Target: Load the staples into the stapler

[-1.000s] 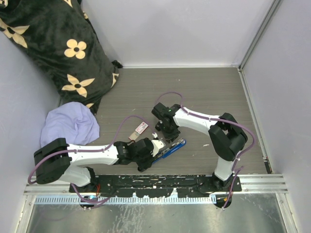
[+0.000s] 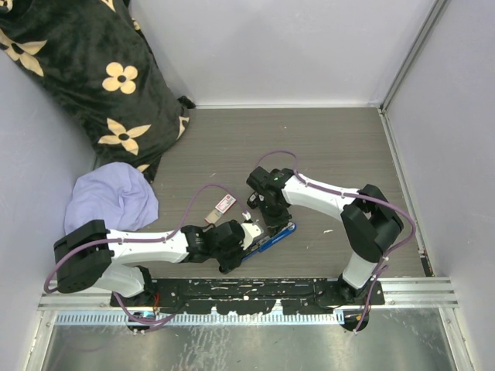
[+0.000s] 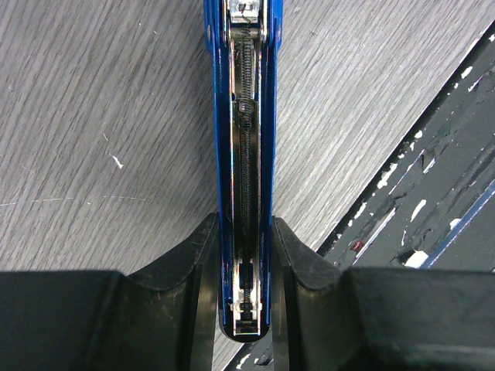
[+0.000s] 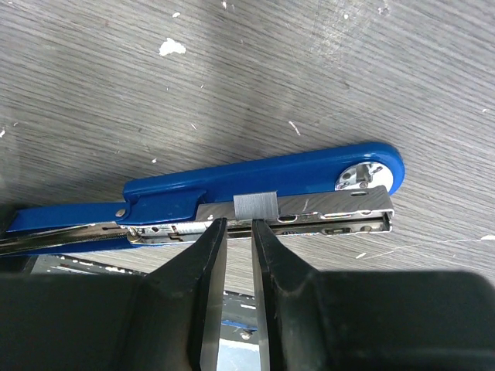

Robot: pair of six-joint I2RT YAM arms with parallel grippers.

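Note:
The blue stapler (image 4: 263, 174) lies opened out, its metal magazine exposed. In the left wrist view, my left gripper is shut on one end of the stapler (image 3: 245, 139), a finger on each side; a spring runs along the channel there. A short silver strip of staples (image 4: 256, 206) rests across the magazine in the right wrist view. My right gripper is slightly open just at the magazine's near edge. A narrow gap shows between its fingers, and the strip sits beyond their tips, partly off to the right of them.
A small staple box (image 2: 220, 209) lies on the table behind the left gripper. A lilac cloth (image 2: 112, 197) and a dark flowered cushion (image 2: 116, 77) occupy the left side. Open tabletop extends behind and right of the arms.
My right gripper has shifted a little to the right and toward the front, closer over the stapler. The left arm and the stapler stay in place.

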